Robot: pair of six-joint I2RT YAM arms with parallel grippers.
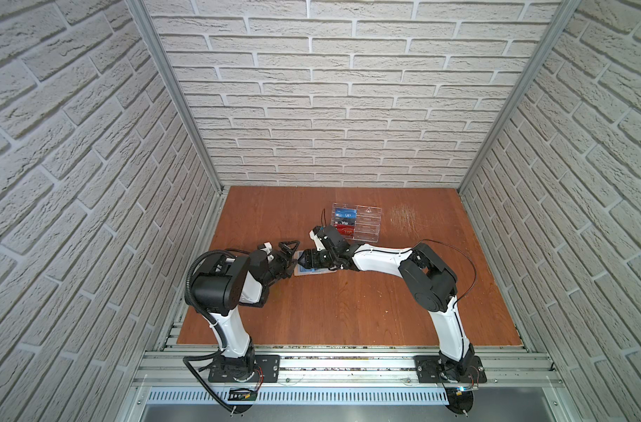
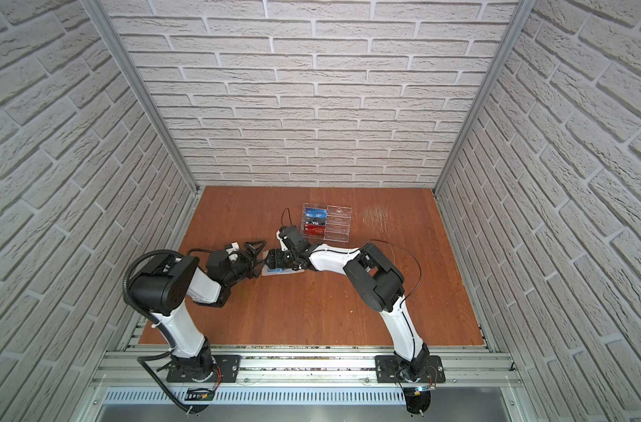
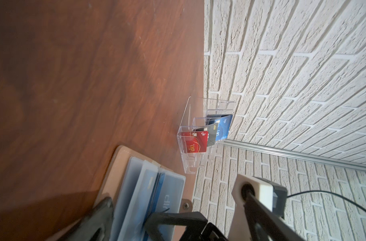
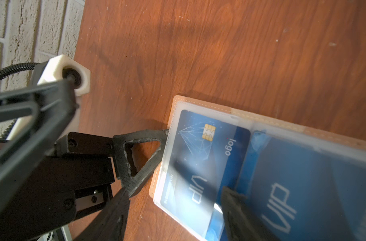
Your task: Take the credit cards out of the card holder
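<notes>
The card holder (image 4: pixel 203 102) is a tan-edged booklet with clear sleeves, lying spread on the table. A blue VIP card (image 4: pixel 199 176) sits in its left sleeve, and another blue card (image 4: pixel 311 180) shows in the right part. My left gripper (image 1: pixel 292 258) is open at the holder's left edge; in the right wrist view one of its fingers (image 4: pixel 160 150) lies along that edge. Over the holder is my right gripper (image 1: pixel 303 260), its fingers part open. In the right wrist view its fingers (image 4: pixel 239 217) stand apart above the left card, with nothing visibly held.
Toward the back stands a clear rack (image 1: pixel 368 222) with a blue card (image 1: pixel 345 213), a dark card (image 1: pixel 345 222) and a red card (image 1: pixel 345 230) in its left column. Its right column looks empty. The table (image 1: pixel 376 309) is bare in front and at right.
</notes>
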